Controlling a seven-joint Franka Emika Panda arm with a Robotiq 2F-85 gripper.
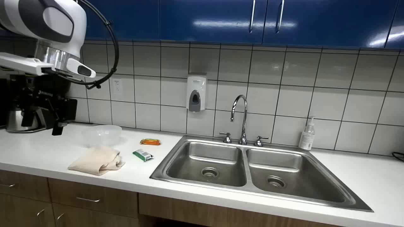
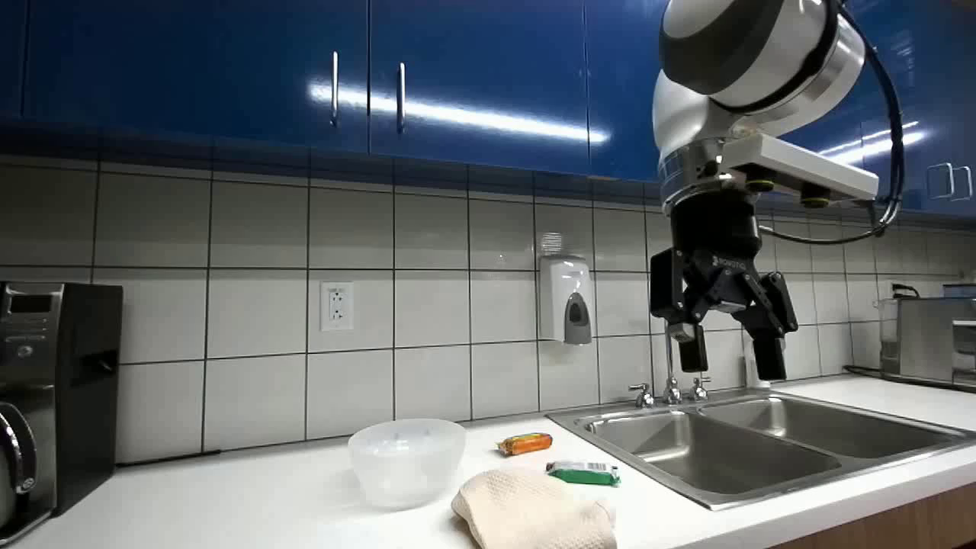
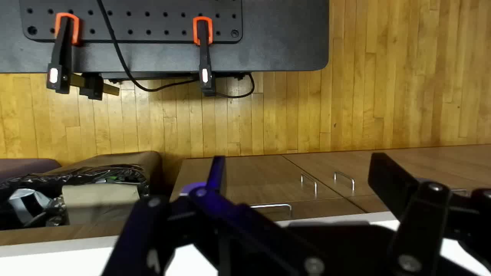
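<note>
My gripper (image 2: 739, 358) hangs open in the air, its fingers wide apart and nothing between them; the wrist view shows the gripper above the counter's front edge. On the white counter lie an orange packet (image 1: 150, 142) and a green packet (image 1: 143, 154), one behind the other left of the sink. A translucent bowl (image 2: 407, 462) stands empty-looking near the wall. In front of it rests a crumpled beige cloth (image 1: 96, 160). None of these touches the gripper. Neither packet, nor bowl, nor cloth shows in the wrist view.
A double steel sink (image 1: 248, 181) with a faucet (image 1: 242, 121) takes up the counter's middle. Behind it stands a pump bottle (image 1: 307, 135). A coffee maker (image 2: 69, 402) is at the far left. Blue cabinets (image 1: 212, 20) overhang the counter.
</note>
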